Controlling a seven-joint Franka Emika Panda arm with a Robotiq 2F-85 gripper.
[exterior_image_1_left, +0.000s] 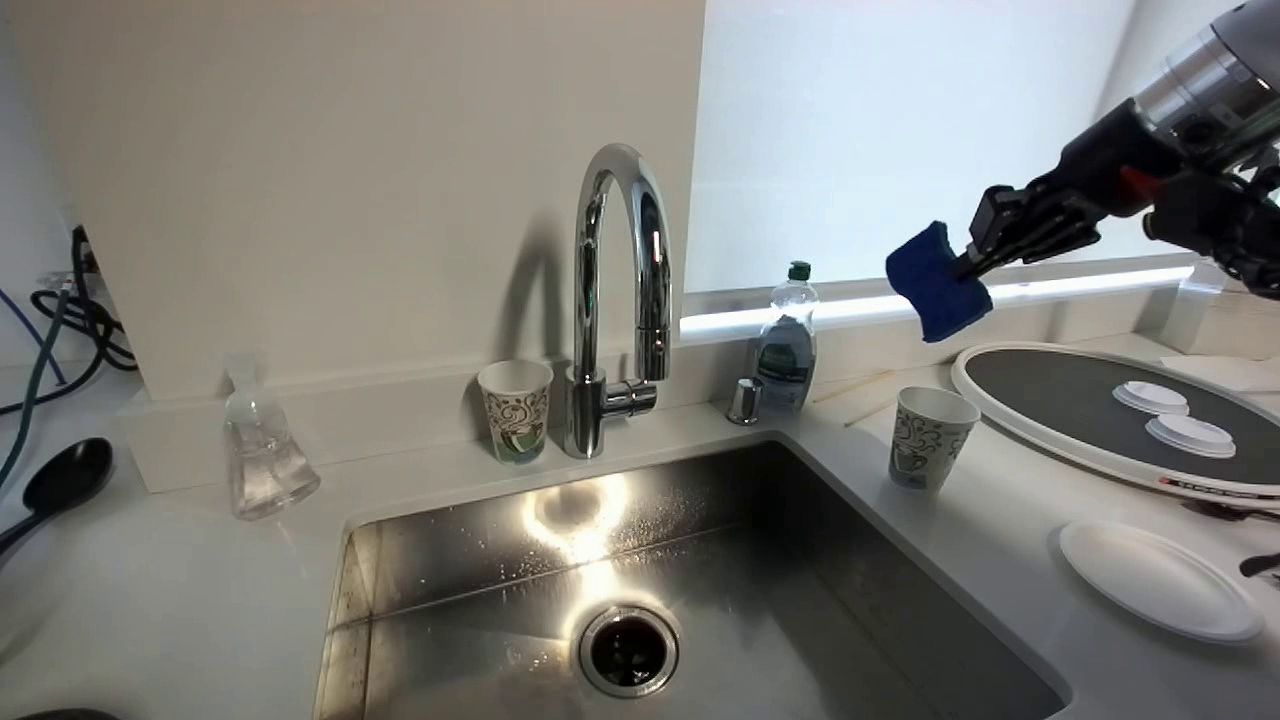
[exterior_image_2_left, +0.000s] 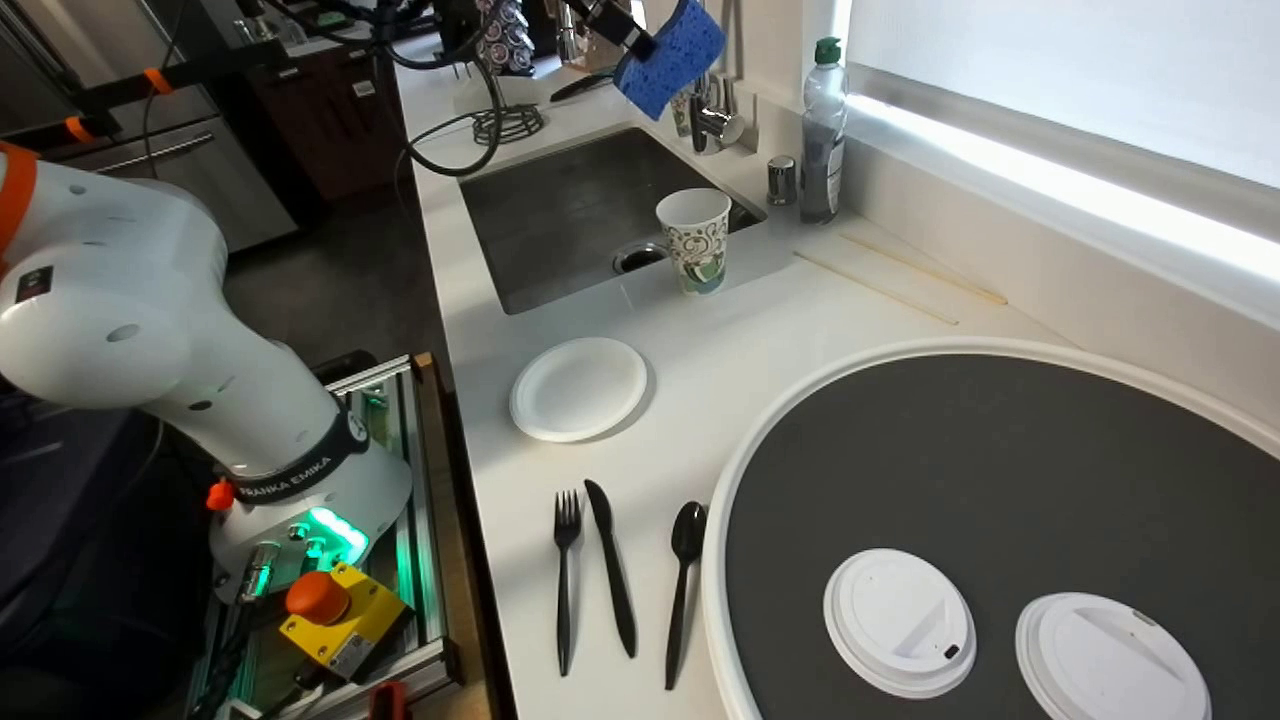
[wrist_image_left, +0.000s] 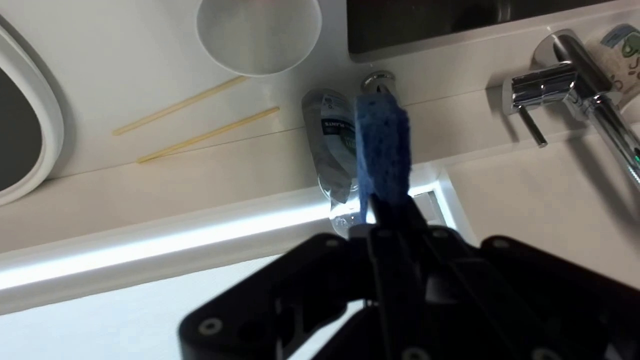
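Observation:
A blue sponge (exterior_image_1_left: 938, 283) is pinched in my gripper (exterior_image_1_left: 967, 266), well above the counter on the right of the sink. In the wrist view the sponge (wrist_image_left: 382, 150) appears edge-on, gripped at its near end by the black fingers (wrist_image_left: 408, 219). Exterior view 2 shows the sponge's broad face (exterior_image_2_left: 672, 58) at the top of the picture. Below it in exterior view 1 stands a patterned paper cup (exterior_image_1_left: 931, 442), upright beside the sink (exterior_image_1_left: 672, 576), with clear air between cup and sponge.
A dish soap bottle (exterior_image_1_left: 787, 342) and a chrome cap (exterior_image_1_left: 745, 401) stand behind the sink, near the tall faucet (exterior_image_1_left: 588, 300). A second cup (exterior_image_1_left: 517, 414) is left of the faucet. A white plate (exterior_image_2_left: 581, 389), black cutlery (exterior_image_2_left: 612, 570) and a round grey board (exterior_image_2_left: 960, 468) occupy the right counter.

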